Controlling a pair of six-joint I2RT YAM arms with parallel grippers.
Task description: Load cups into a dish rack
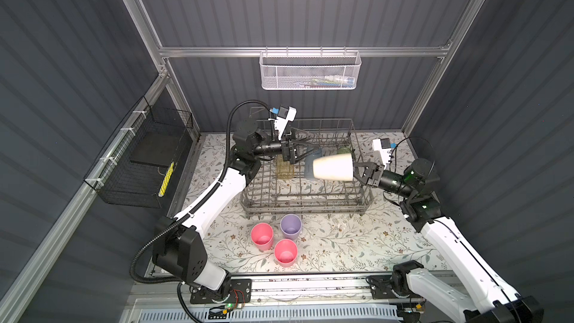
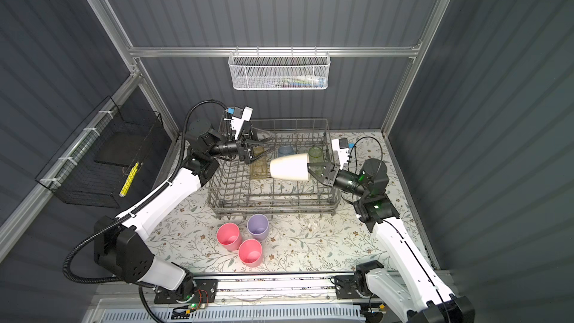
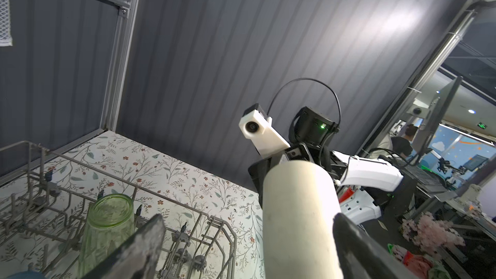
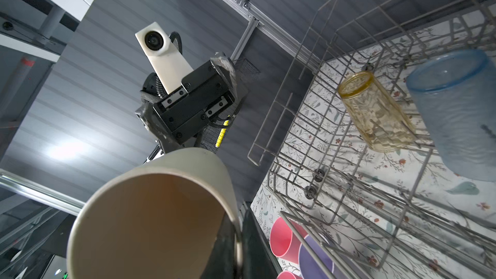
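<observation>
A cream cup (image 1: pixel 331 167) hangs sideways over the dish rack (image 2: pixel 272 208), my right gripper (image 1: pixel 364 173) shut on its rim at the open end, as the right wrist view shows. My left gripper (image 1: pixel 306 146) stands open just above and left of that cup; in the left wrist view the cup sits between and beyond its fingertips, apparently not gripped. In the rack are a yellow glass, a blue glass and a green glass (image 3: pixel 107 227), upside down in the left wrist view.
Two pink cups (image 1: pixel 262 236) and a purple cup (image 1: pixel 291 225) stand in front of the rack. A black wire basket (image 1: pixel 140 161) hangs on the left wall, a white mesh basket (image 1: pixel 309 74) on the back.
</observation>
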